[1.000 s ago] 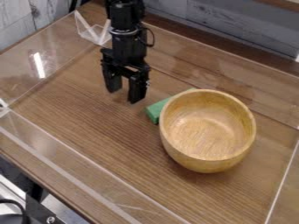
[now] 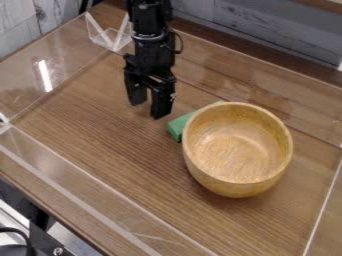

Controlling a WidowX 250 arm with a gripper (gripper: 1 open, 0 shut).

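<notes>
My gripper [image 2: 150, 100] is in the upper middle of the camera view, on a dark arm reaching down from the top, its fingers open low over the wooden table. No object is clear between them. Right of and below it, a green block [image 2: 178, 126] lies against the left side of a large tan oval bowl [image 2: 237, 175], partly hidden by the bowl's rim. The bowl looks empty.
The wooden table [image 2: 94, 160] is clear to the left and front. A dark cable shows at the lower left corner beyond the table's edge. The back right is clear.
The gripper has shifted very slightly and turned a little; the block and bowl have stayed in place.
</notes>
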